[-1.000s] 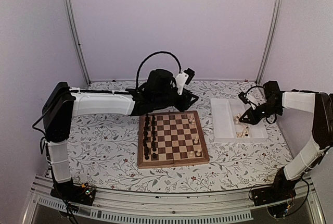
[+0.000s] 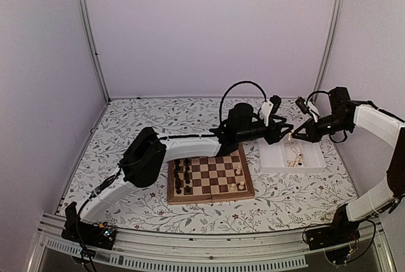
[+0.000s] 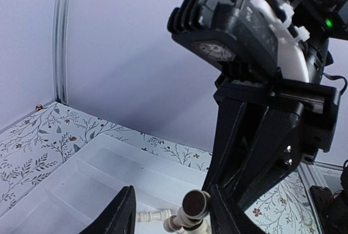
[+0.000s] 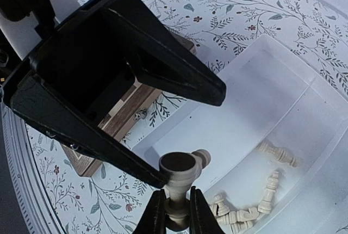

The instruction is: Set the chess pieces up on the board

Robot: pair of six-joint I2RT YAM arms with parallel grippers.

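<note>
The wooden chessboard (image 2: 211, 191) has dark pieces along its left side and a few white ones at the right. Over the white tray (image 2: 272, 161), my right gripper is shut on a white chess piece (image 4: 177, 182), held with its dark base up. My left gripper (image 2: 281, 129) reaches across from the left to that piece, its fingers part open around it in the left wrist view, one very close beside it. More white pieces (image 4: 269, 193) lie loose in the tray.
The floral table (image 2: 126, 209) is clear left of and in front of the board and tray. Walls bound the table at the back and sides.
My left gripper has moved right from above the board to the held piece over the tray. My right gripper has risen out of the tray with the piece.
</note>
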